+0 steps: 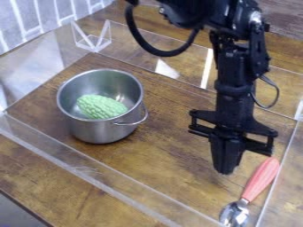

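A black gripper (pixel 225 151) hangs over the wooden table at centre right, pointing down, its fingertips low and close together with nothing visible between them. To the left, a steel pot (pixel 109 126) holds a textured green object (pixel 101 105), perhaps a toy corn. At lower right lies a utensil with a pink handle (pixel 260 177) and a metal head (pixel 236 213), just beside and below the gripper.
Clear plastic walls or edges border the table (pixel 71 186) along the left, back and right. The middle and lower left of the tabletop are bare. A clear plastic frame (pixel 92 40) stands at upper left.
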